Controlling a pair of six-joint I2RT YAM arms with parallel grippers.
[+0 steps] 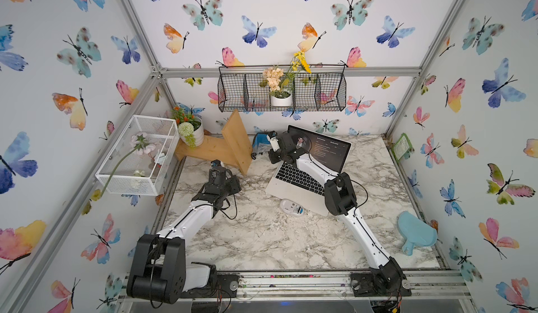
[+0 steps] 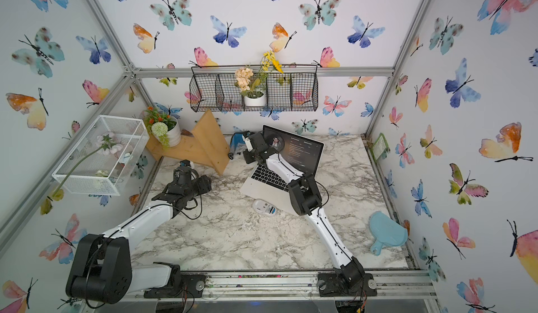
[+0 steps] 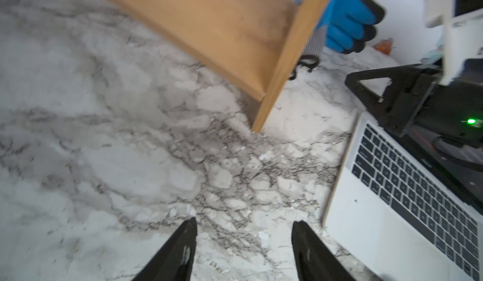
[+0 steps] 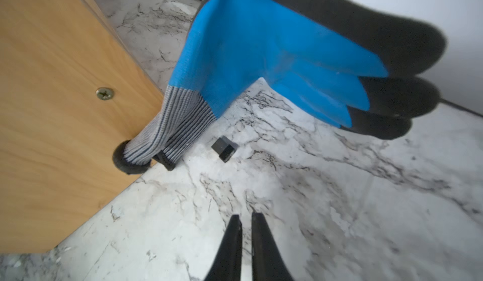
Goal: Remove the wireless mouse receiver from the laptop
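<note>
The laptop (image 1: 297, 189) lies open on the marble table, a white mouse (image 1: 291, 206) in front of it. My right gripper is over the laptop's back left, facing a blue glove (image 4: 271, 24) beside a wooden stand; its fingers are close together with a narrow gap. A small dark object (image 4: 224, 147) lies on the table below the glove; I cannot tell what it is. My left gripper stands open over bare table left of the laptop. I cannot make out a receiver on the laptop.
The wooden stand (image 1: 238, 139) with a potted plant is at the back left. A blue scoop (image 1: 414, 229) lies at the right front. A wire basket with flowers hangs on the back wall. Bare marble is clear between left arm and laptop.
</note>
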